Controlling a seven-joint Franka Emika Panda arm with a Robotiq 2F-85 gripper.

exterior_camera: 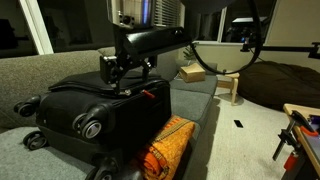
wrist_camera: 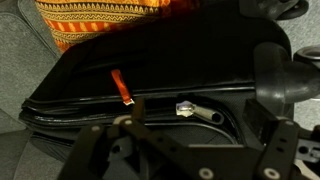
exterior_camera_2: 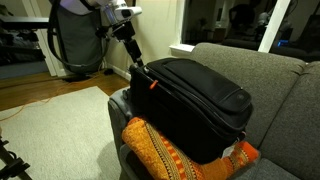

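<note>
A black suitcase (exterior_camera: 85,110) lies on its side on the grey sofa, its wheels facing the near left in exterior view 1. My gripper is open just over the suitcase's zipped edge. A metallic zipper pull (wrist_camera: 200,112) shows in the gap between the fingers in the wrist view, not gripped. Near it on the suitcase is a red-orange tag (wrist_camera: 122,87). From the other side, the gripper (exterior_camera_2: 137,62) hangs at the suitcase's top edge; whether the fingertips touch it I cannot tell.
An orange patterned cushion (exterior_camera_2: 160,155) lies against the suitcase. Sofa backrest (exterior_camera_2: 270,75) rises behind. Farther off are a cardboard box (exterior_camera: 192,73) and a wooden stool (exterior_camera: 228,84). A table (exterior_camera: 305,125) stands at the right, with open carpet between.
</note>
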